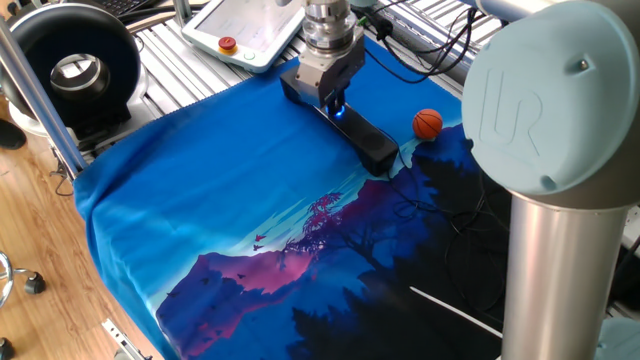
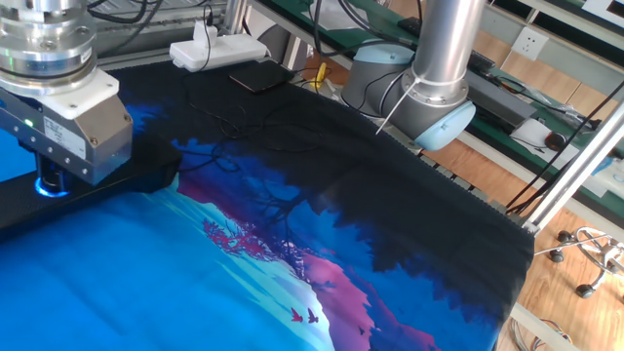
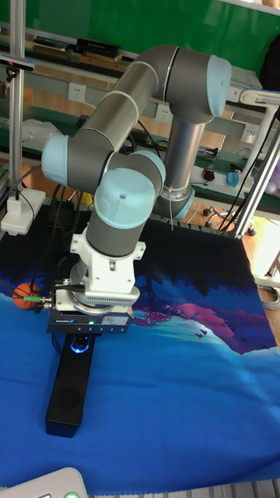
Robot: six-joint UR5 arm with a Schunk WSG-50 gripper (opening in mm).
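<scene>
A long black speaker bar (image 1: 363, 144) lies on the blue printed cloth, with a blue-lit knob (image 2: 51, 185) on its upper side. My gripper (image 1: 337, 106) points down at this knob, its grey body just above the bar. In exterior view 3 the gripper (image 3: 80, 338) is over the bar's far part, and the speaker bar (image 3: 64, 390) extends toward the near edge. Dark parts meet at the lit ring, so the fingers cannot be told apart from the knob, nor can it be seen how far they stand apart.
An orange mini basketball (image 1: 427, 124) rests beside the bar's end. Thin black cables (image 1: 470, 215) run over the dark part of the cloth (image 1: 400, 310). A teach pendant (image 1: 243, 32) lies behind. Much of the blue cloth is free.
</scene>
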